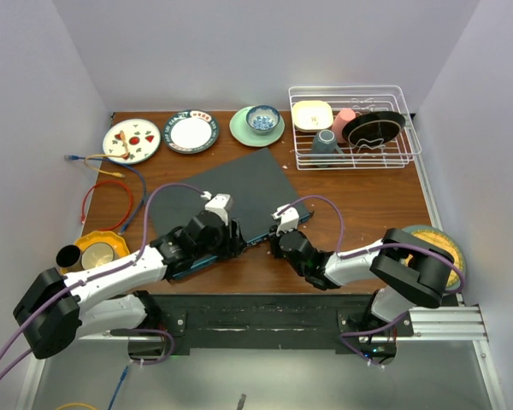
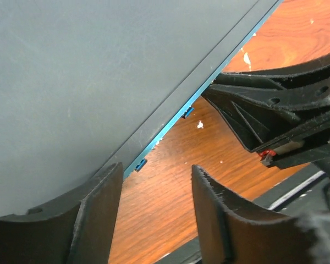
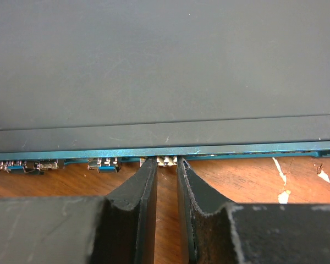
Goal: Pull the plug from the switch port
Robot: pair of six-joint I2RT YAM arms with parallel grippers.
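The dark flat switch [image 1: 227, 188] lies diagonally mid-table, its blue-edged port side [image 3: 264, 149] facing the arms. In the right wrist view my right gripper has its fingertips close together at a small metal port piece under that edge; whether anything is held between them is unclear. My left gripper hovers at the switch's edge, fingers apart, with nothing visible between them; small blue pieces [image 2: 141, 164] sit along that edge. I cannot make out a plug clearly.
A dish rack [image 1: 350, 128] stands at the back right, plates [image 1: 191, 131] and a bowl along the back. Coiled cables [image 1: 111, 184] lie at the left beside a yellow dish and cups. A round item [image 1: 440, 243] sits at the right edge.
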